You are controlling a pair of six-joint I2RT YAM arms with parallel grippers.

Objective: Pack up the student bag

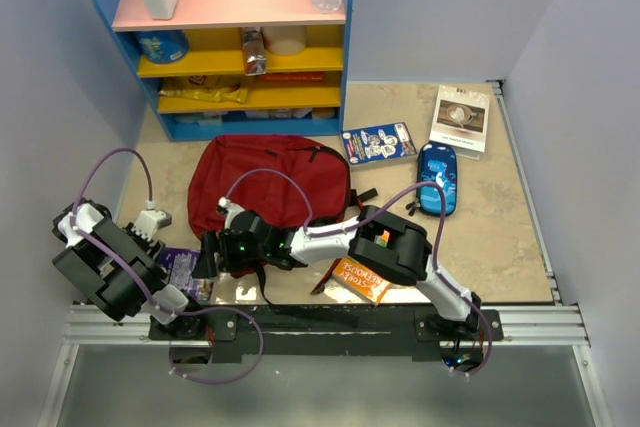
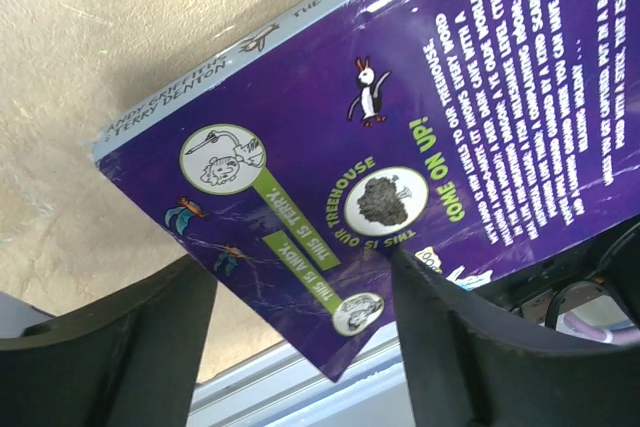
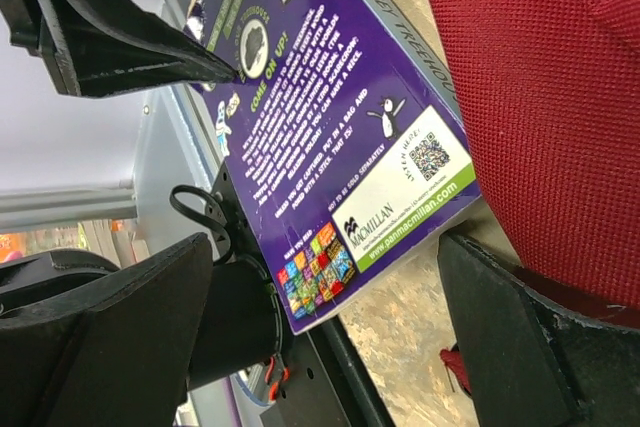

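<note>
A purple paperback (image 1: 185,272) lies at the table's front left, back cover up. Over its left end, my left gripper stands part open, its fingers (image 2: 160,322) apart and a corner of the cover showing between them; whether they touch it I cannot tell. My right gripper is open at the book's other end, beside the red bag (image 1: 265,172), with the barcode end of the book (image 3: 400,187) in view between its fingers. The bag lies flat in the middle, partly covered by my right arm.
An orange book (image 1: 362,280) lies under the right arm. Toward the back right are a blue book (image 1: 380,144), a blue pencil case (image 1: 438,182) and a white book (image 1: 460,119). A shelf unit (image 1: 230,39) stands behind the bag. The front right table area is clear.
</note>
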